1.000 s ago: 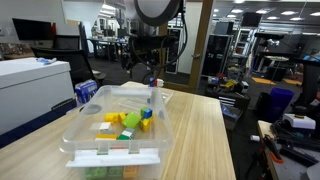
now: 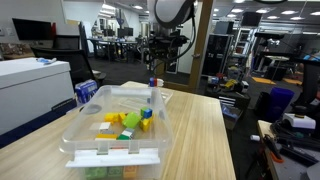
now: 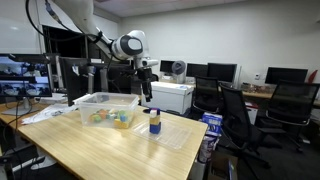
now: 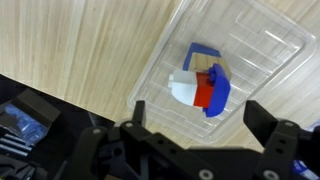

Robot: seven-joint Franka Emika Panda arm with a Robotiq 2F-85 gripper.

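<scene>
A small cluster of blocks (image 4: 203,80), with white, red, blue and wood-coloured parts, rests on a shallow clear tray (image 4: 160,70). From the side these blocks (image 3: 155,121) look stacked upright on the tray (image 3: 178,136). My gripper is above them, its two fingers spread wide apart and nothing between them. In the first exterior view the gripper (image 2: 168,46) is high over the table's far part; the blocks (image 2: 153,82) are partly hidden behind the bin.
A clear plastic bin (image 2: 75,130) holding several colourful blocks (image 2: 130,121) takes up the near side. A blue-and-white box (image 2: 86,91) stands beside it. The wooden tabletop (image 2: 195,135) is bare to the right of the bin.
In the first exterior view, the arm and gripper have shifted to the right, high above the table. The bin and blocks have stayed in place.
</scene>
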